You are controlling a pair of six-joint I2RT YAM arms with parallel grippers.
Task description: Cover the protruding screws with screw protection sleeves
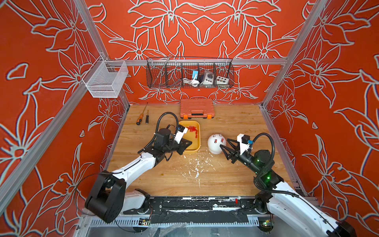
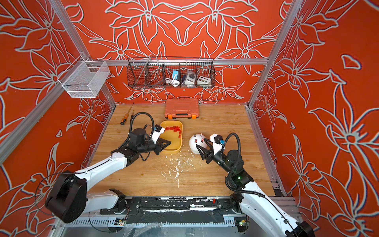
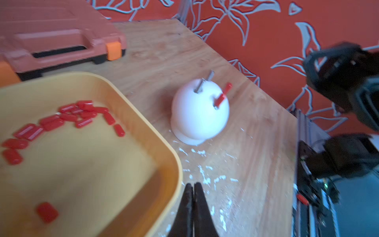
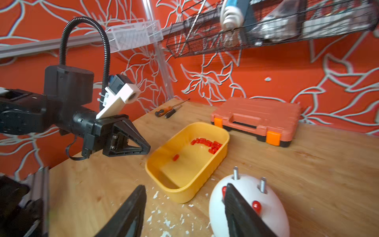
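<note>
My left gripper is shut, its thin fingertips together with no sleeve between them. It hangs by the near left rim of the yellow tray [image 1: 198, 141]. Inside that tray, several red sleeves [image 3: 54, 124] lie clustered toward the back, and one separate sleeve [image 3: 46, 212] lies near the front. To the tray's right stands a white dome [image 4: 249, 219] with protruding screws. Two are bare metal: a left screw [image 4: 235, 173] and a right screw [image 4: 262, 184]. Two others wear red covers [image 4: 256, 206]. Beside the dome, my right gripper is open and empty.
An orange tool case [image 1: 197, 107] lies behind the tray. Two screwdrivers [image 1: 140, 117] rest at the back left. White flakes [image 1: 197, 167] mark the table in front. A wire basket [image 1: 189, 73] hangs on the back wall. The table's back right is clear.
</note>
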